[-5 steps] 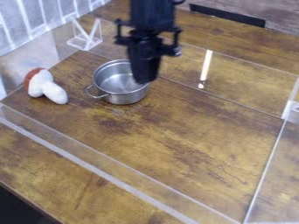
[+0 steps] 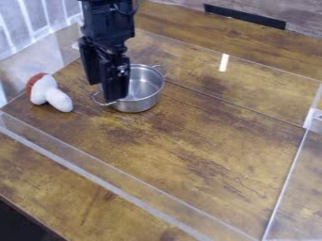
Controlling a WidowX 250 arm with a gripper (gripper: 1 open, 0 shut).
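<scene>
My black gripper [image 2: 105,87] hangs over the left side of a steel pot [image 2: 138,94], its fingers open. Left of the pot lies a plush toy [image 2: 51,92], white with a red-brown top, like a mushroom. Whether the fingertips touch the pot is hard to tell.
Clear plastic walls surround the wooden table [image 2: 201,151], whose middle and right are bare. A white rack or crate stands at the back left, and a dark slot runs along the back right.
My gripper has moved from above and right of the pot toward the left, coming lower at the pot's left side. The pot and toy look unmoved.
</scene>
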